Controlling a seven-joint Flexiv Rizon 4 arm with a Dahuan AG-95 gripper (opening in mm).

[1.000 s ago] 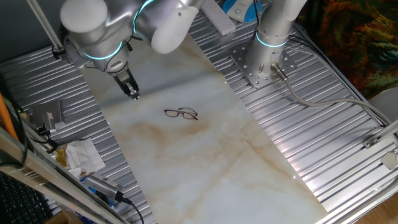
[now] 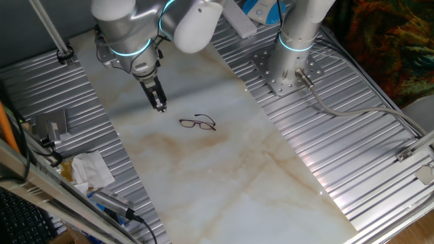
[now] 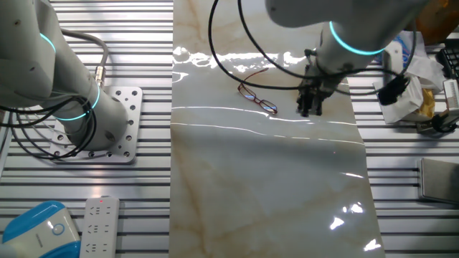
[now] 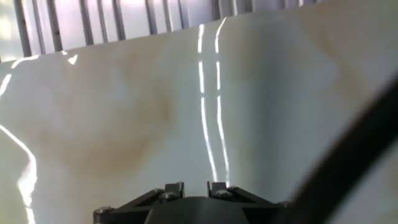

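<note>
A pair of dark-framed glasses [image 2: 197, 124] lies on the marbled board [image 2: 224, 183], one temple stretched out away from the lenses. From the other side, in exterior view 2, the glasses [image 3: 259, 99] look reddish brown. My gripper [image 2: 161, 109] hangs over the board beside them, apart from the lenses. In exterior view 2 its two fingers [image 3: 303, 109] point down with a gap between them; the gripper is open and empty. The wrist view shows the gripper at the bottom edge with bare board beyond it, and no glasses there.
My arm's base [image 2: 288, 68] is bolted beside the board. A power strip [image 3: 99, 226] and a blue-and-white device [image 3: 44, 233] lie on the slatted table. White paper [image 2: 91, 169] and a cylindrical tool [image 2: 112, 202] are past the opposite edge. Most of the board is clear.
My gripper has moved toward the glasses, rightward in exterior view 1. Over the last second, the glasses' temple came to stand farther from the lenses; the lenses stayed put.
</note>
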